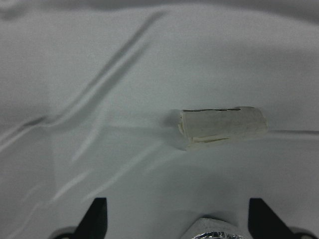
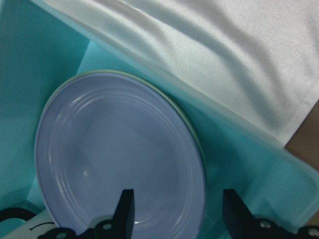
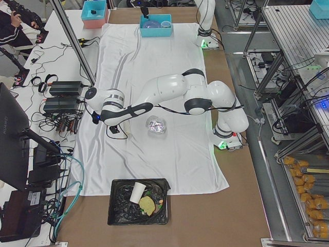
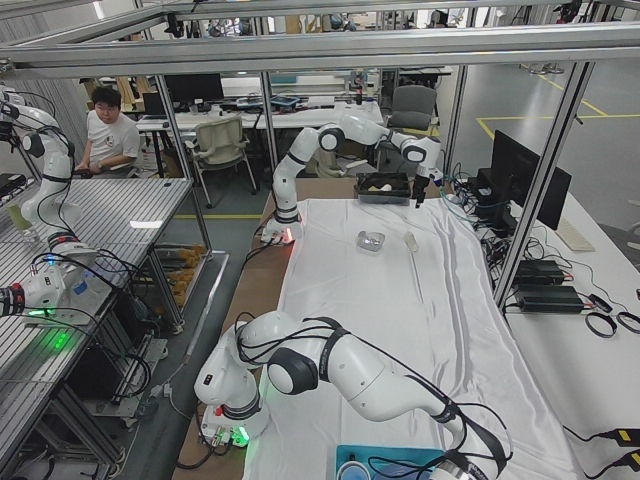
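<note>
A pale folded paper roll (image 1: pixel 223 124) lies on the white cloth (image 1: pixel 99 164) ahead of my open left gripper. A crumpled foil item in a clear container (image 3: pixel 156 125) is on the cloth, its edge showing low in the left wrist view. My right gripper is open above a blue plate (image 2: pixel 119 139) inside a teal bin (image 3: pixel 156 32).
A black-lined tray (image 3: pixel 118 206) with a white cup (image 3: pixel 138 192) and a yellow food item (image 3: pixel 147 205) stands at the opposite end from the teal bin. The cloth between is mostly clear.
</note>
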